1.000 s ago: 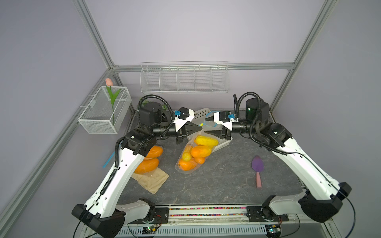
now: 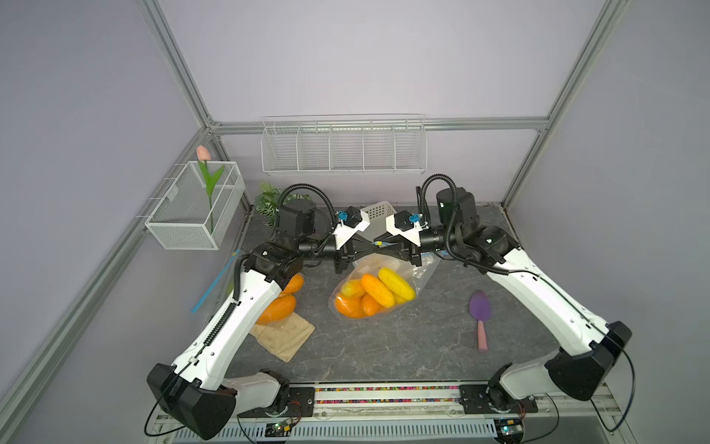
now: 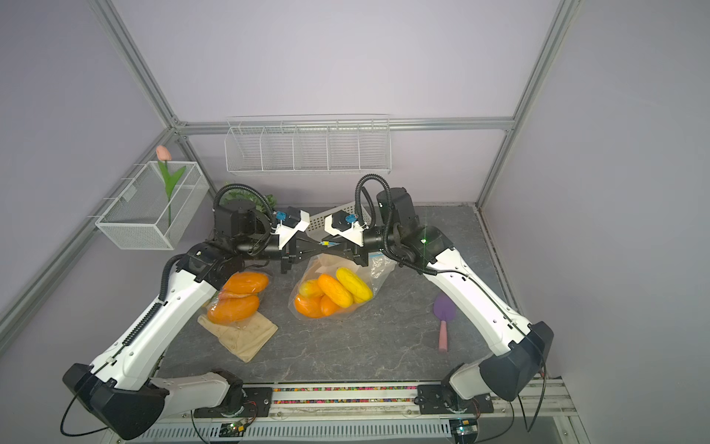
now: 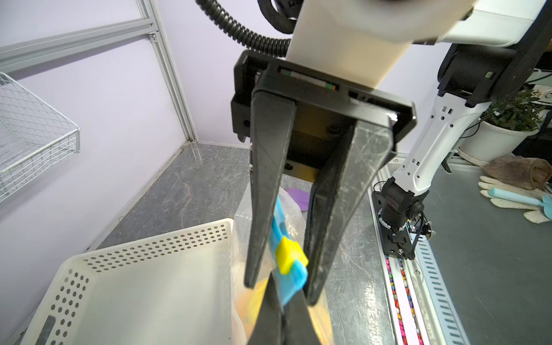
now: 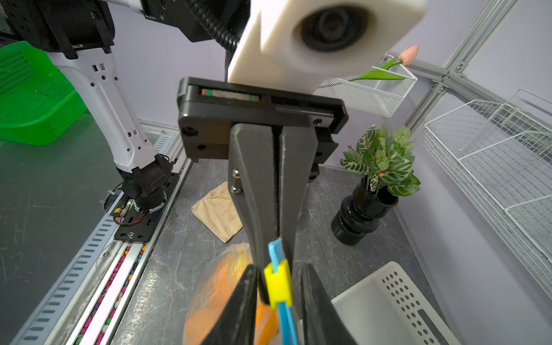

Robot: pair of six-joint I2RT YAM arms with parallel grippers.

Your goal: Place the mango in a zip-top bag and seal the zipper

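Observation:
A clear zip bag (image 2: 388, 292) holding several orange and yellow fruits (image 3: 336, 288) hangs below both grippers at the centre. Its blue zipper (image 4: 294, 279) has a yellow slider (image 4: 289, 253). My left gripper (image 2: 369, 248) is shut on the zipper end beside the slider (image 5: 279, 284). My right gripper (image 3: 325, 245) faces it tip to tip; in the left wrist view its fingers stand part open, one on each side of zipper and slider.
More fruit in a bag (image 3: 233, 310) lies at left on a beige cloth (image 3: 244, 340). A white perforated basket (image 4: 74, 276) stands behind. A purple spatula (image 2: 479, 310) lies at right. A plant (image 5: 379, 161) stands at back left.
My right gripper has moved left to meet the left one at the zipper. The left gripper has shifted slightly right and down; the bag of fruit has swung and shifted.

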